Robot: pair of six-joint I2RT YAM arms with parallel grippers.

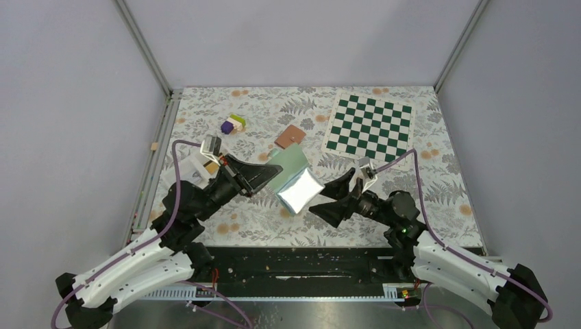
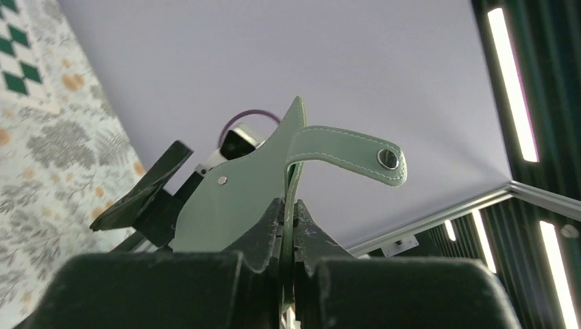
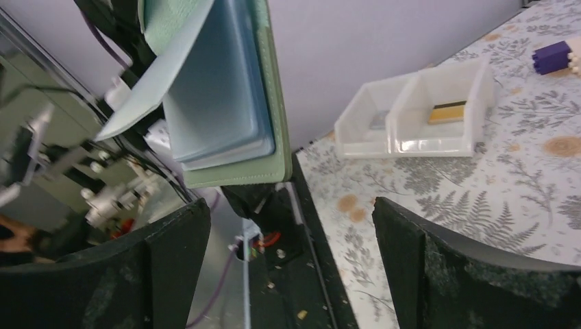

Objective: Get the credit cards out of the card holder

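Note:
My left gripper [image 1: 277, 171] is shut on one edge of the pale green card holder [image 1: 290, 166], which hangs spread above the table. Its strap [image 2: 346, 145] with a metal snap sticks out past the fingers in the left wrist view. A clear plastic sleeve [image 1: 301, 190] shines white in the top view. Seen from the right wrist, the sleeves [image 3: 216, 89] fan out at upper left; whether cards lie inside I cannot tell. My right gripper stands open near the sleeve's right side, with nothing gripped between its fingers.
A brown wallet [image 1: 290, 136] lies behind the holder. Farther left are coloured blocks [image 1: 233, 124] and a white divided tray [image 3: 438, 147], partly under the left arm. A green checkered board [image 1: 368, 128] lies back right. The table's front right is clear.

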